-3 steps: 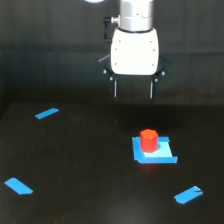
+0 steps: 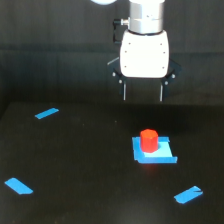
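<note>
A small red block (image 2: 149, 141), its top many-sided, rests on a pale square patch (image 2: 164, 147) edged with blue tape, right of the middle of the camera view. Well above it hangs my white gripper (image 2: 143, 98), its two thin dark fingers (image 2: 125, 91) spread wide apart. Nothing shows between them, and a clear gap separates the fingertips from the block.
Blue tape strips mark the dark table at the left (image 2: 47, 113), at the front left (image 2: 18, 186) and at the front right (image 2: 188, 195). Bare table surrounds the patch. A dark curtain (image 2: 50, 65) hangs behind.
My gripper has shifted a little to the right and slightly lower in the view, its fingers still apart. The red block and the patch have not moved.
</note>
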